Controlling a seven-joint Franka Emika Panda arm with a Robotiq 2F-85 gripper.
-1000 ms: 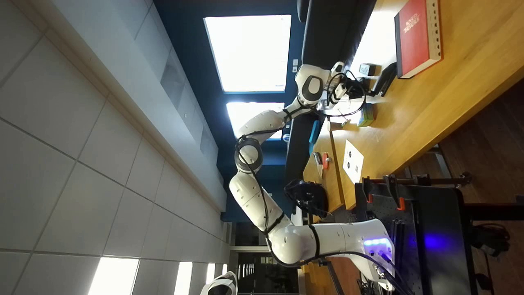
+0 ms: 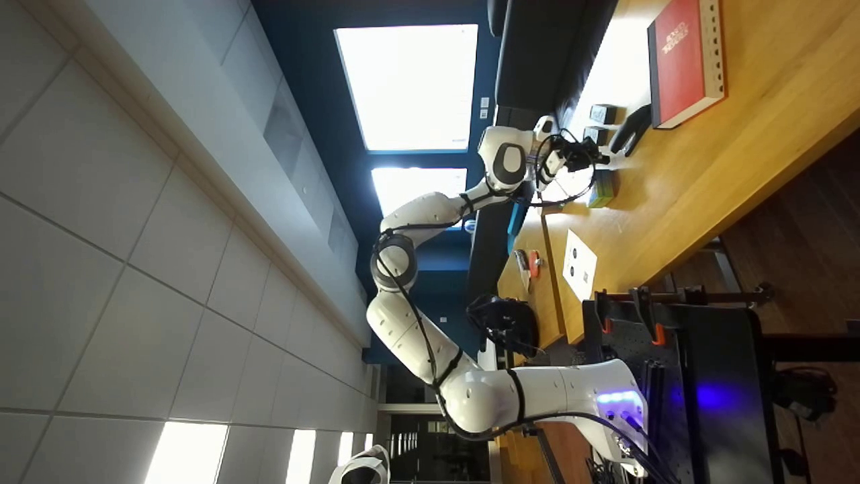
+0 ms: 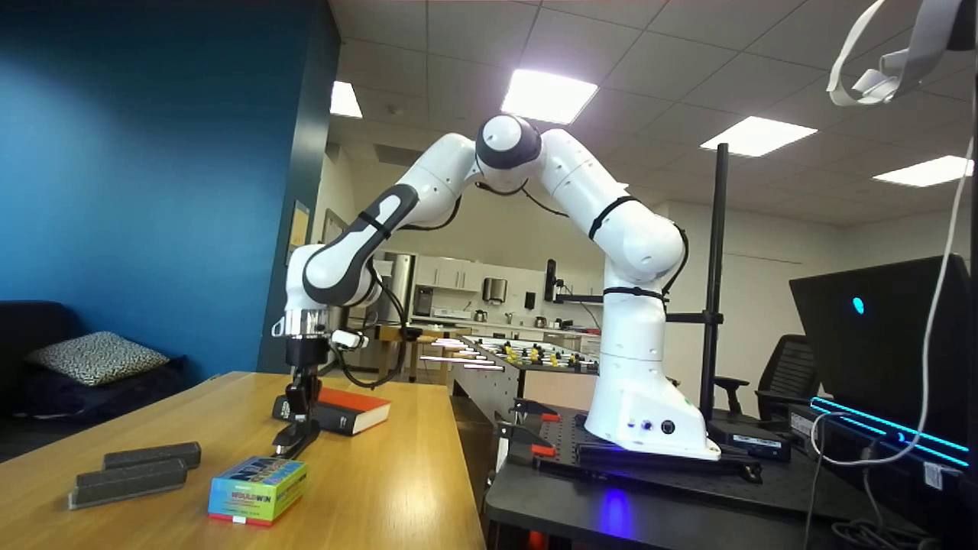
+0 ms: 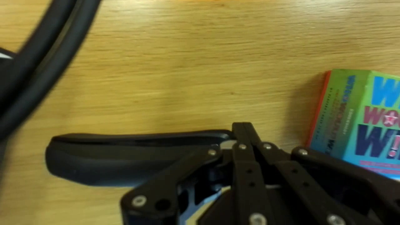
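A black stapler-like tool (image 4: pixel 123 159) lies flat on the wooden table in the wrist view, its metal end partly hidden behind my gripper. The fingers are shut together, and nothing shows between them. In exterior view 1 the gripper (image 2: pixel 605 160) is close to the tool (image 2: pixel 631 130) but apart from it, on the side nearer the colourful game box (image 2: pixel 602 189). From exterior view 2, the tool (image 3: pixel 298 438) appears just below the gripper (image 3: pixel 300 403). To the right in the wrist view sits the game box (image 4: pixel 337 116).
A thick red book (image 2: pixel 685 60) rests beyond the tool. Two dark grey blocks (image 3: pixel 151 455) lie near the game box. A white printed sheet (image 2: pixel 578 265) is on the table nearer the robot base. Bare wood (image 3: pixel 403 458) stretches along the table's edge.
My gripper has risen slightly and shifted away from the black tool, toward the base side. The tool, the book and the game box appear unmoved.
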